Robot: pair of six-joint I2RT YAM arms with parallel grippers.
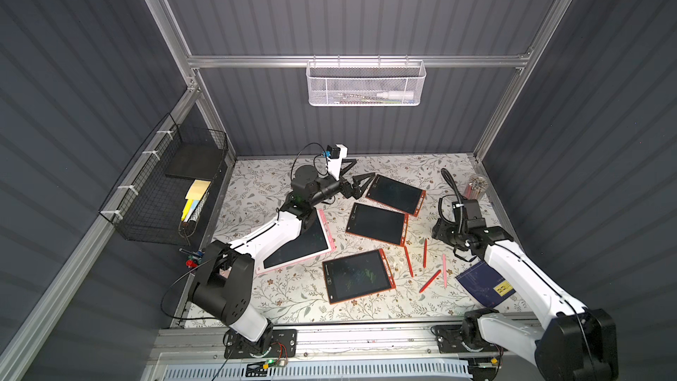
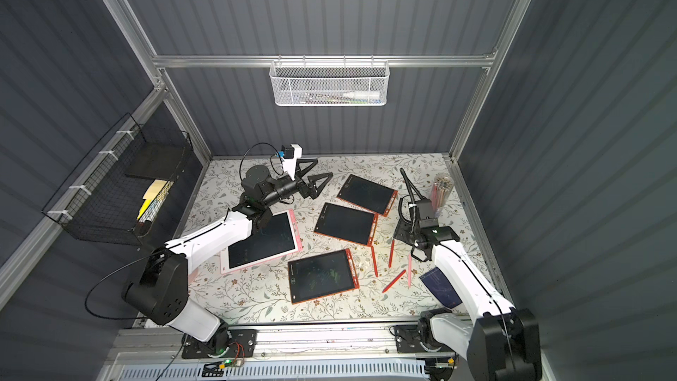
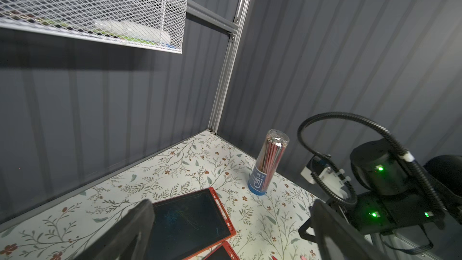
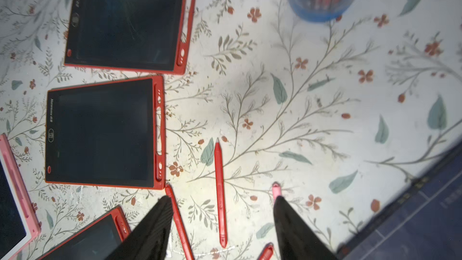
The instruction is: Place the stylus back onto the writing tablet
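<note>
Three red-framed tablets and a pink-framed tablet lie on the floral table. Red styluses and a pink stylus lie loose at the right, near the middle tablet. My left gripper is raised above the back middle, open and empty. My right gripper hangs above the styluses, pointing down, its blurred fingers apart with no stylus held between them.
A clear cylinder of pencils stands at the back right. A navy item lies front right. A black wire basket hangs left, a white basket at the back.
</note>
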